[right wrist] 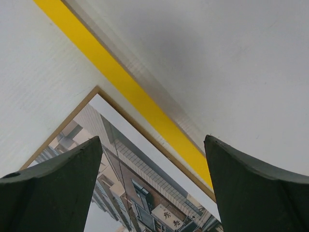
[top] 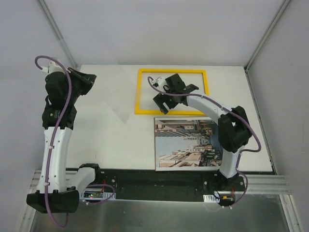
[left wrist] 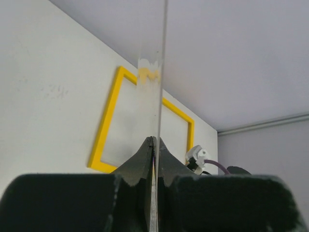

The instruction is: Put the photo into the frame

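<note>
The yellow frame (top: 138,92) lies flat at the back of the white table; the photo (top: 186,147), a street scene, lies just in front of it, partly under my right arm. My right gripper (top: 161,104) hovers over the frame's front bar. In the right wrist view its fingers (right wrist: 58,186) are open, with the photo's edge and the yellow bar (right wrist: 120,82) beneath them. My left gripper (top: 89,79) is raised at the table's left; in the left wrist view it is shut (left wrist: 153,142), with a thin clear sheet held between its fingertips.
The left part of the table (top: 106,135) is clear. Grey walls enclose the table at the back and sides. The clear sheet crosses the left wrist view as a vertical strip.
</note>
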